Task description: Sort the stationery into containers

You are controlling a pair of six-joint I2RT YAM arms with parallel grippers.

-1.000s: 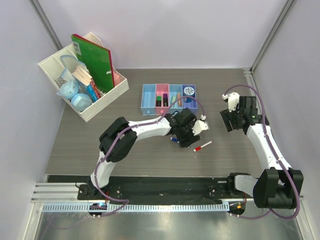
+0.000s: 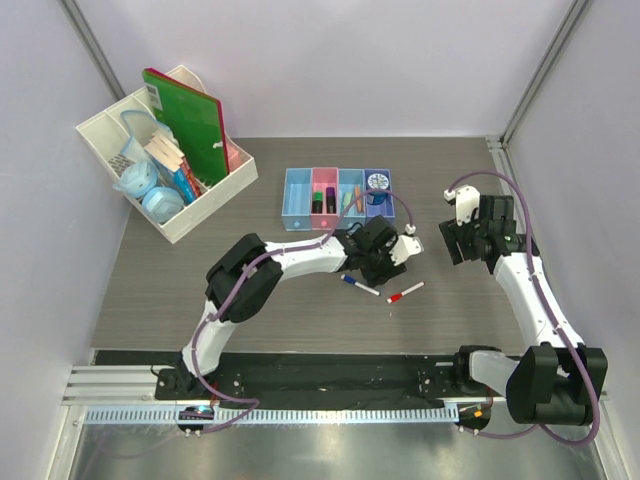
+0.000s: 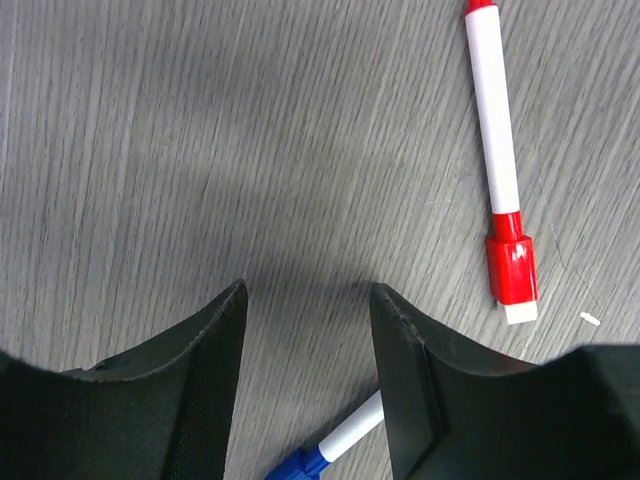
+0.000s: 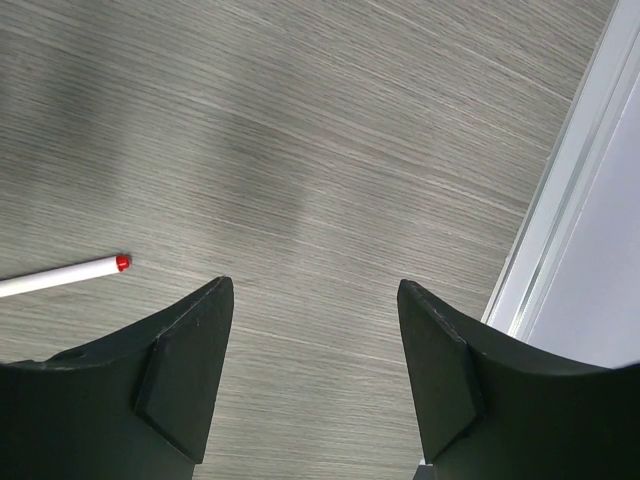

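A blue-capped white marker (image 2: 360,285) and a red-capped marker (image 2: 405,292) lie on the table. My left gripper hangs low over them, fingers apart with bare table between; the blue marker (image 3: 350,430) is partly behind its right finger, the red one (image 3: 492,110) to the right. The divided organizer (image 2: 298,200), in blue and pink, holds several markers or highlighters and a round blue item. My right gripper is open over bare table at the right, the red marker's end (image 4: 60,276) at its view's left.
A white bin (image 2: 188,220) at the back left holds a green board, pouches and other stationery. Walls border the table at the back and sides. The front middle and left of the table are clear.
My left gripper has shifted slightly up and to the right in the top view, uncovering more of the blue marker. The right arm and the markers look unmoved.
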